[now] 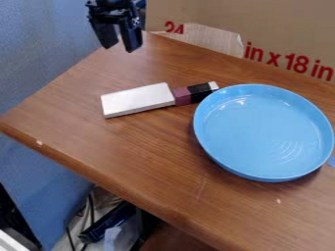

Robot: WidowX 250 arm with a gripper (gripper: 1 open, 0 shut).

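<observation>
My black gripper [118,39] hangs at the top left over the back corner of the wooden table, its two fingers apart with nothing seen between them. Below it and to the right, a long white block [136,100] with a dark red and black section [190,96] and a small pale tip lies on the table. A round light-blue plate [262,132] sits on the right part of the table, just beside the dark end of that object.
A cardboard box [271,29] with red lettering stands behind the table. The left and front of the tabletop [124,157] are clear. Cables and dark items lie below the front-left edge, beside a blue surface.
</observation>
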